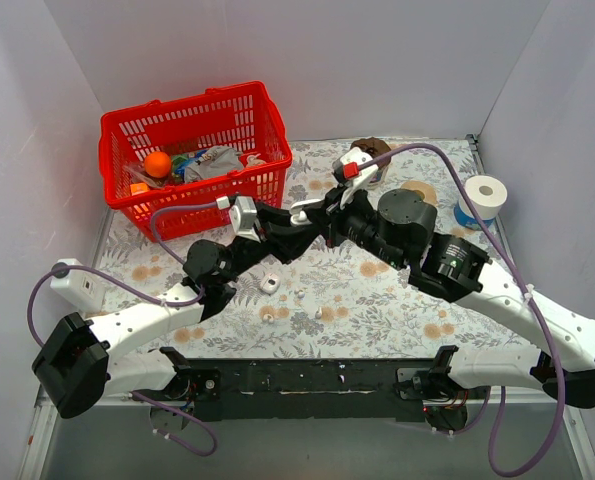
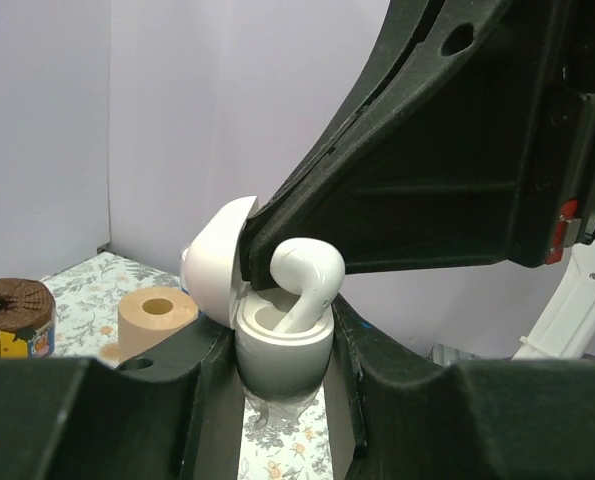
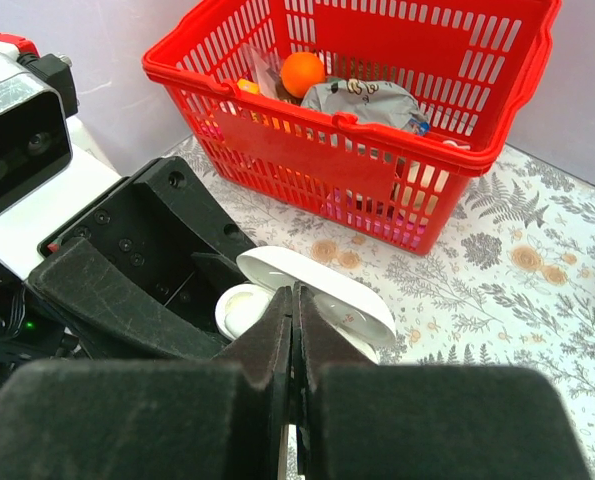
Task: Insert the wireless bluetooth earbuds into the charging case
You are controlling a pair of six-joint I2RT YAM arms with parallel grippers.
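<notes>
High above the table, my left gripper [image 1: 293, 234] is shut on the white charging case [image 2: 282, 350], between its black fingers. The case's lid [image 3: 317, 285] stands open. In the left wrist view a rounded white piece [image 2: 309, 272], which looks like an earbud, sticks out of the case top. The tip of my right gripper reaches in between this piece and the lid; its fingers are shut together, with nothing visible between them. How deep the piece sits is hidden. Small white pieces [image 1: 268, 318] lie on the table, too small to identify surely.
A red basket [image 1: 199, 190] with assorted items stands at the back left. Tape rolls [image 1: 486, 194] and a brown roll [image 1: 373, 147] sit at the back right. A small white square object [image 1: 270, 284] lies mid-table. The front of the patterned table is mostly clear.
</notes>
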